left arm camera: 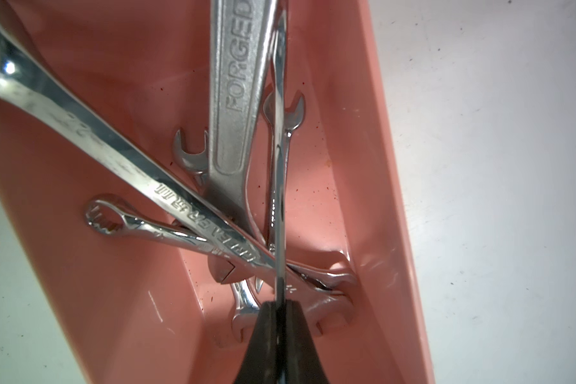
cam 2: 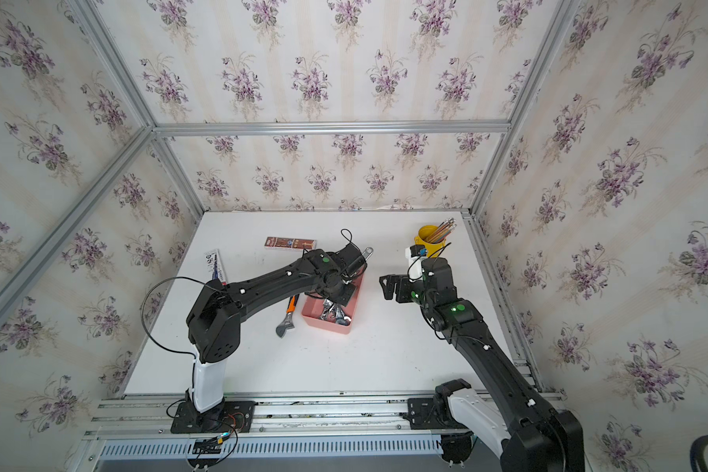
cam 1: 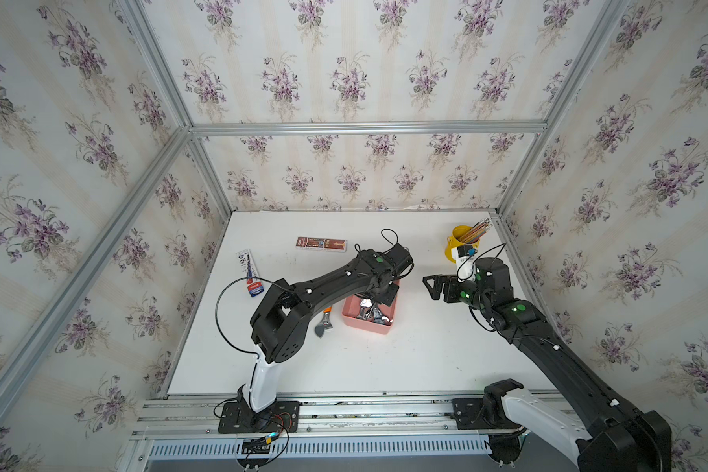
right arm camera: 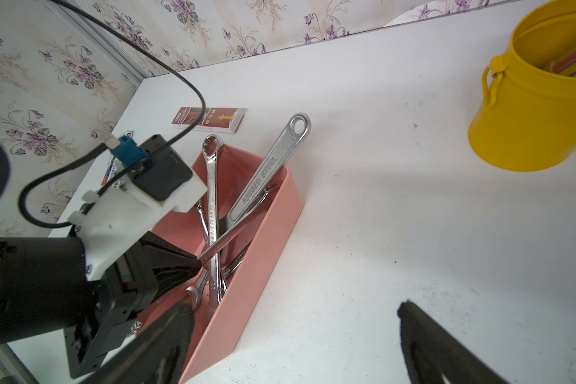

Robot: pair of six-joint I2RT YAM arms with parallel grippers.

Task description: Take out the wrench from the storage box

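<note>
The pink storage box point(cam 1: 368, 325) stands mid-table with several silver wrenches in it. In the left wrist view my left gripper is shut on a slim wrench point(left arm camera: 279, 192), seen edge-on. Its far end is still within the box walls, aslant in the right wrist view. Around it lie a large adjustable wrench point(left arm camera: 236, 108) marked FORGED, a long combination wrench point(left arm camera: 118, 144) crossing beneath, and smaller wrenches on the box floor. My right gripper stands open over bare table to the right of the box, nothing between its fingers.
At the back right is a yellow bucket point(right arm camera: 531, 108) holding several sticks. A flat brown package point(cam 1: 321, 244) lies behind the box, a blue-white package point(cam 1: 250, 272) to the left. An orange-handled wrench point(cam 2: 286, 321) lies just left of the box. The table's front right side is clear.
</note>
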